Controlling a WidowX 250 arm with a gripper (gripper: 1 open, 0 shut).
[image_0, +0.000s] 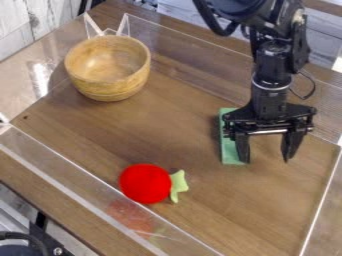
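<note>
My black gripper (267, 140) is at the right side of the tray, open, its fingers spread just over and beside a green rectangular object (227, 138) that lies on the wooden surface, partly hidden behind the gripper. A red round object with a pale green top (144, 183) lies at the lower middle, apart from the gripper.
A wooden bowl (107, 70) stands at the upper left. The wooden surface (120, 135) is clear in the middle and lower right, with pale raised edges around it.
</note>
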